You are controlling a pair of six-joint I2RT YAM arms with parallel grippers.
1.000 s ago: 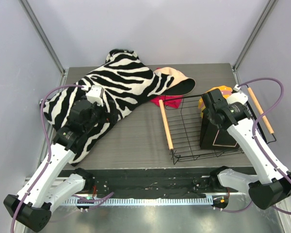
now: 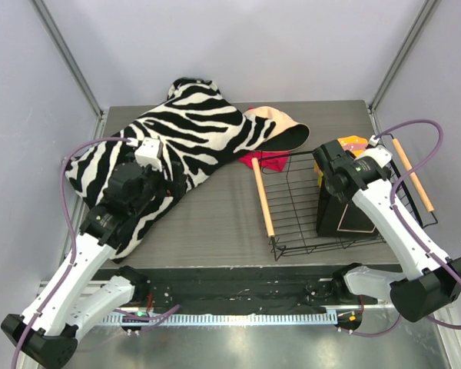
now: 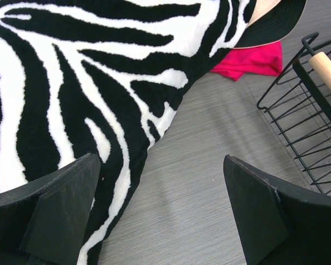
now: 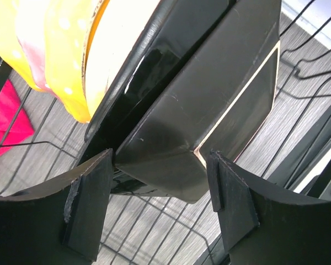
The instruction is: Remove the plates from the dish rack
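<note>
Black square plates point(image 4: 237, 66) stand in the right side of the wire dish rack point(image 2: 265, 196), beside yellow dotted items point(image 4: 69, 66). My right gripper is down at the plates, its two fingers either side of a dark plate corner; whether they touch it is unclear. It looks part open. Over the zebra-striped cloth at left, my left gripper stands open with nothing between its fingers.
The zebra cloth point(image 2: 200, 123) covers the left of the table. A red cloth point(image 3: 254, 61) and a tan-and-black item point(image 2: 288, 129) lie behind the rack. Bare table lies between cloth and rack.
My right arm has shifted slightly over the plates. My left arm has moved very slightly to the left.
</note>
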